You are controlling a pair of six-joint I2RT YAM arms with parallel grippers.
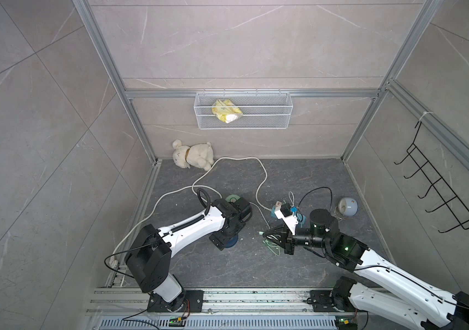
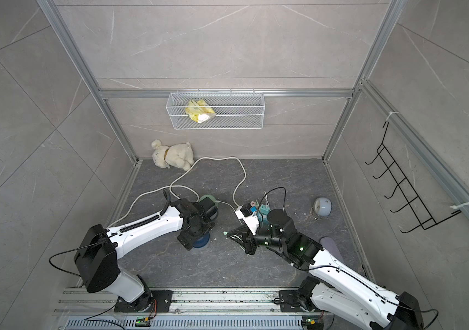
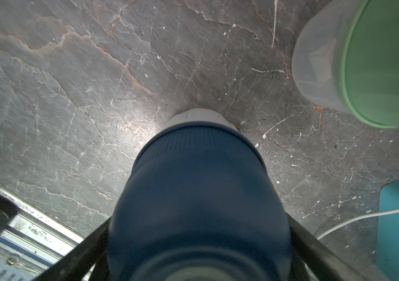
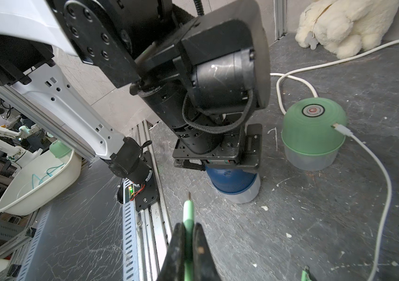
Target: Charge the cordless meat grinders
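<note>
In the left wrist view a blue meat grinder (image 3: 199, 196) with a clear base fills the space between the fingers of my left gripper, which the right wrist view shows low over it. A green grinder (image 4: 314, 131) stands beside it, with a white cable plugged into its side. My right gripper is shut on a pale green cable plug, its metal tip pointing toward the blue grinder. Whether the left fingers touch the blue grinder is hidden. A blue power strip (image 3: 398, 234) lies to the right in the left wrist view.
A white plush bear (image 1: 196, 155) lies at the back left. A pale round object (image 1: 347, 206) sits on the right. A wire basket (image 1: 242, 118) hangs on the back wall, a black hook rack (image 1: 438, 192) on the right wall. The back middle floor holds loose cables.
</note>
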